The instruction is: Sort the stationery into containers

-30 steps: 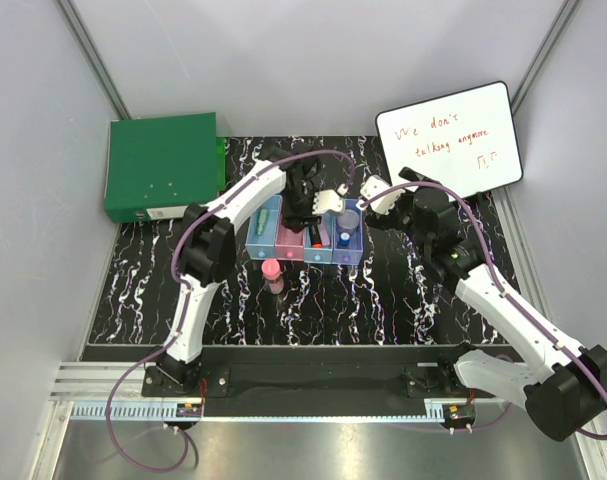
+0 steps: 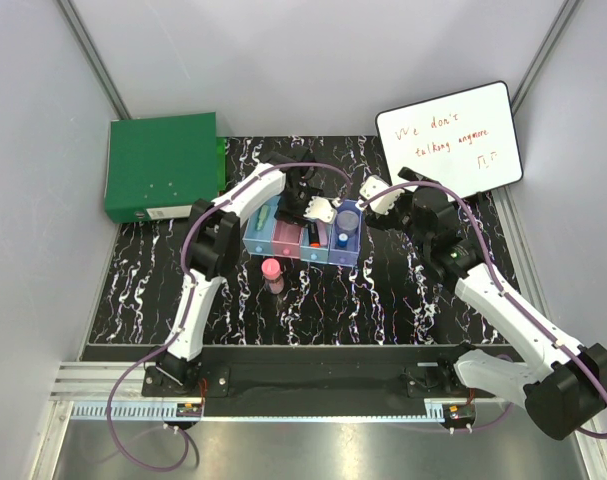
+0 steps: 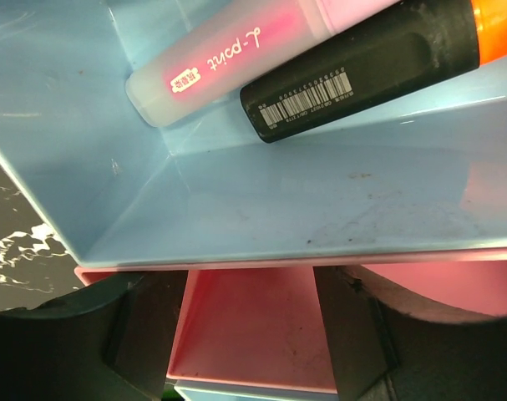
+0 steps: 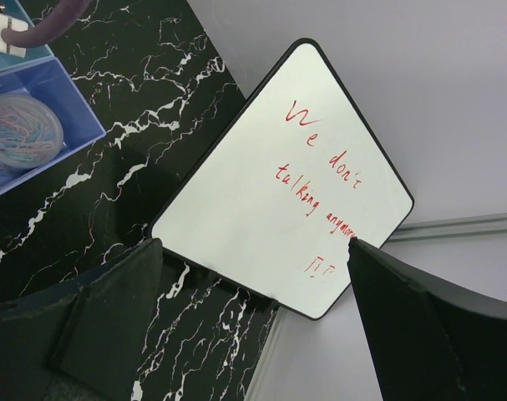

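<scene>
In the top view, open compartments stand side by side: a light blue one (image 2: 253, 240) with a green item (image 2: 263, 215), a pink one (image 2: 287, 238), another blue one (image 2: 316, 254) and a purple one (image 2: 346, 257). My left gripper is open over the pink compartment, whose visible floor between the fingers is bare. Beside it, the blue compartment holds a pink highlighter (image 3: 236, 54) and a black marker (image 3: 362, 75) with an orange end. A tub of paper clips (image 4: 21, 131) sits in the purple compartment. My right gripper hangs open and empty to the right.
A pink-capped bottle (image 2: 272, 274) stands on the black marbled table in front of the compartments. At the back left is a green box (image 2: 163, 165); a whiteboard (image 2: 453, 140) leans at the back right. Bare table lies front right.
The compartments at the left have shifted slightly left and back, so the row sits a little more slanted. My left gripper has moved slightly; the right arm is still.
</scene>
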